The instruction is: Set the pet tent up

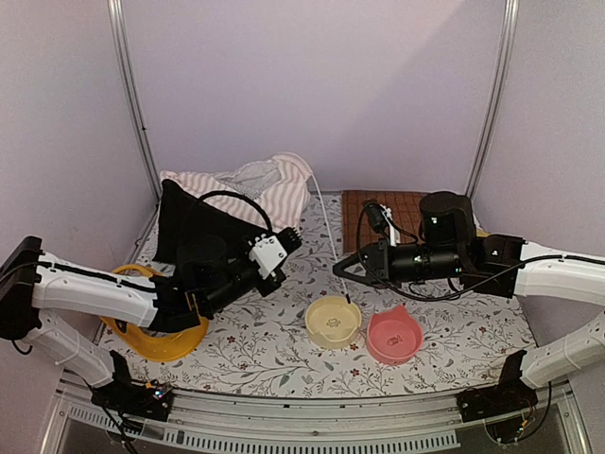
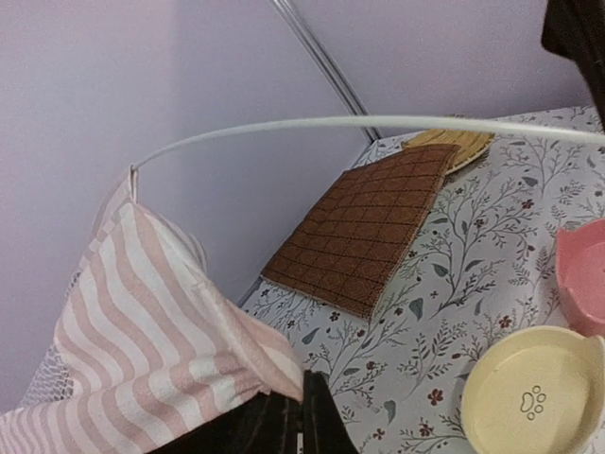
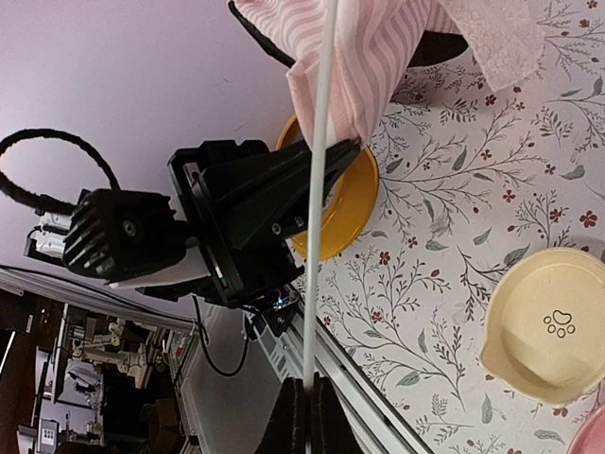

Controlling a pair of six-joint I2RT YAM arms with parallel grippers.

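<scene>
My left gripper (image 1: 284, 248) is shut on the pink-striped tent fabric (image 2: 161, 322), which has a black base and hangs raised at the back left of the top view. A thin white pole (image 1: 326, 222) arches from the fabric's upper edge down toward the right. My right gripper is shut on this pole, whose lower end hangs over the cream bowl (image 1: 333, 312) in the top view. In the right wrist view the left gripper's fingers are at the striped fabric, partly hidden behind it.
A yellow bowl stand (image 1: 161, 345) lies at front left under the left arm. A pink bowl (image 1: 394, 336) sits beside the cream one. A brown mat (image 2: 354, 227) lies at the back right, with a woven piece at its right side. The middle floor has the cream and pink bowls on it, toward the front.
</scene>
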